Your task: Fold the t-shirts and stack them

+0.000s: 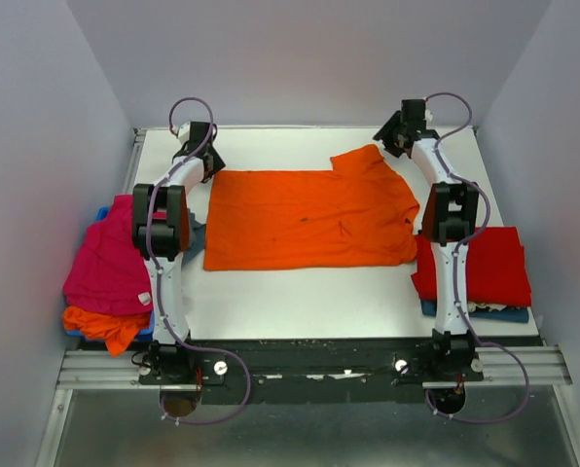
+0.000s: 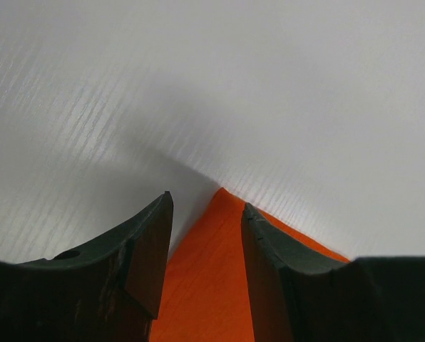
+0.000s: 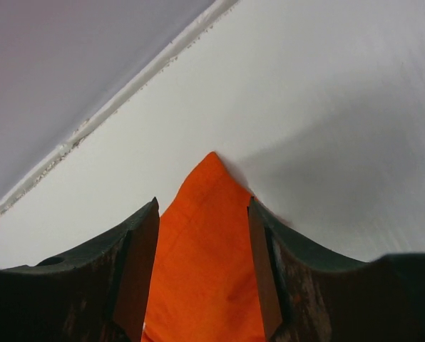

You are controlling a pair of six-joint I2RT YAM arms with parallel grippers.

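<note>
An orange t-shirt (image 1: 309, 219) lies spread on the white table, its upper right part reaching up to a pointed corner. At its top left corner my left gripper stands open, with the corner of the cloth visible between and beyond its fingers. By the pointed corner at the upper right is my right gripper. Its fingers are apart, and the orange cloth (image 3: 205, 246) shows below and between them, with the tip lying flat beyond. I see no cloth pinched in either gripper.
On the left, a blue bin (image 1: 103, 213) holds pink cloth (image 1: 105, 258) and an orange piece (image 1: 103, 323). A folded red cloth (image 1: 480, 268) lies over blue at the right. Bare table (image 1: 309, 302) shows in front of the shirt.
</note>
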